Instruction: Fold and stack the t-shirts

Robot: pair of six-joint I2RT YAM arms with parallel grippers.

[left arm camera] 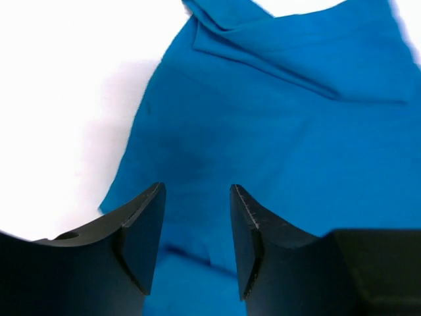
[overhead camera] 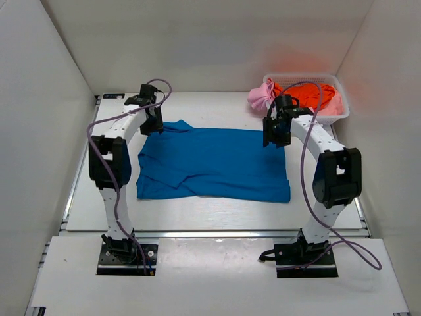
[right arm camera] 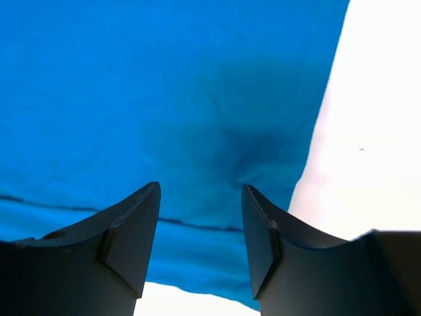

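A blue t-shirt (overhead camera: pixel 217 164) lies spread across the middle of the table, with folds along its lower edge and at its upper-left corner. Above that left end, my left gripper stands open, nothing between its fingers; the left wrist view shows creased layers of blue cloth beneath it. My right gripper is open over the shirt's right end, where a straight side edge and a lower fold show in the right wrist view.
A white basket (overhead camera: pixel 335 115) at the back right holds orange (overhead camera: pixel 302 92) and pink cloths (overhead camera: pixel 260 97). Bare white table (overhead camera: pixel 204 214) surrounds the shirt, including along the back and front.
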